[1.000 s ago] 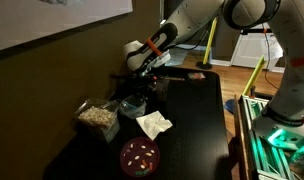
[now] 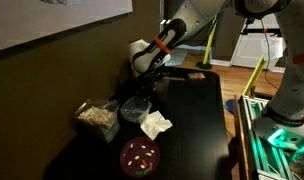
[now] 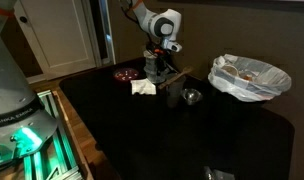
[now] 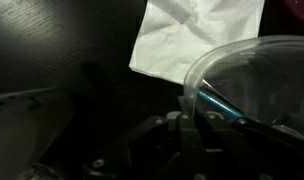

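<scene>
In the wrist view, a clear plastic container (image 4: pixel 257 75) fills the lower right, its rounded rim running down to the dark fingers. My gripper appears shut on that rim, though the exact contact is dark and hard to see. A blue strip (image 4: pixel 220 105) shows through the clear wall. Exterior view 1 has the container (image 2: pixel 135 108) below the arm, between the bin of pale pieces and the back of the table. A white napkin (image 2: pixel 155 124) lies flat just in front of it.
A dark red plate (image 2: pixel 140 157) with small pieces lies nearer the camera, beside the bin (image 2: pixel 98 118) of pale pieces. A metal bowl (image 3: pixel 192 96) and a dark cup (image 3: pixel 174 92) stand near the arm. A large white-lined basket (image 3: pixel 250 80) is farther off. Much of the black table is clear.
The container has shifted slightly in exterior view 1, and the gripper over it has moved a little. Napkin, plate and bin are where they were.
</scene>
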